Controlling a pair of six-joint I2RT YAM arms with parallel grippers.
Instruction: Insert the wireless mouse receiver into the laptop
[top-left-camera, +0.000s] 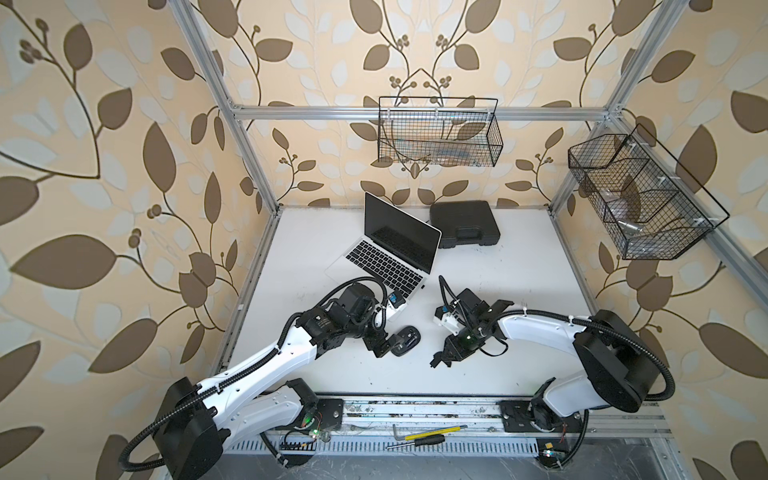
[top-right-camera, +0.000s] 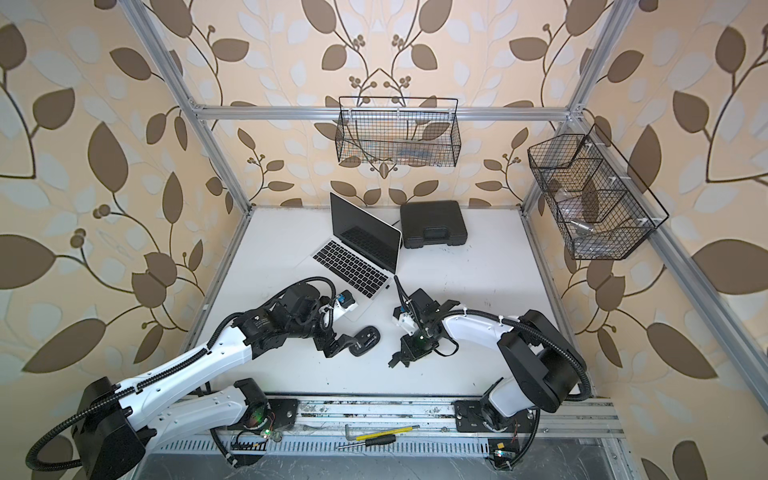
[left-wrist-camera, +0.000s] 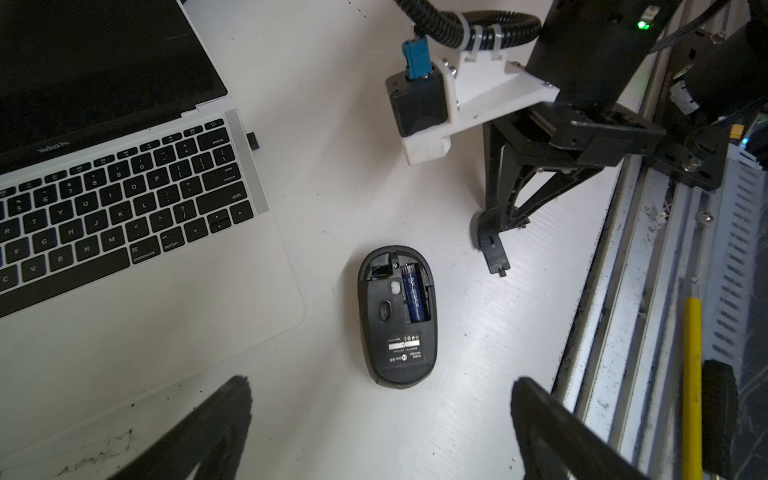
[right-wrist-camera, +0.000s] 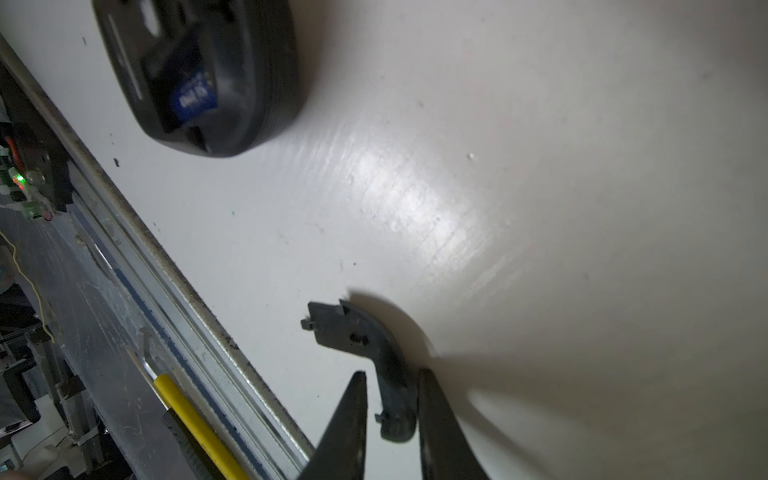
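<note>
The open laptop (top-left-camera: 385, 264) stands toward the back of the table. From its right edge juts a small black receiver (left-wrist-camera: 253, 141), its outer end visible. The black mouse (left-wrist-camera: 397, 316) lies belly up in front, its bay uncovered with a blue battery (left-wrist-camera: 413, 293) inside. My left gripper is open above the table, the mouse lying in view between its spread fingers, untouched. Right of the mouse, the thin black battery cover (right-wrist-camera: 340, 328) is near the tabletop, and my right gripper is shut on its narrow end.
A black case (top-left-camera: 464, 224) sits behind the laptop. At the front rail lie a yellow-handled tool (top-left-camera: 436, 433) and a black screwdriver (top-left-camera: 428, 441). Wire baskets hang on the back and right walls, above the table. The right side of the tabletop is clear.
</note>
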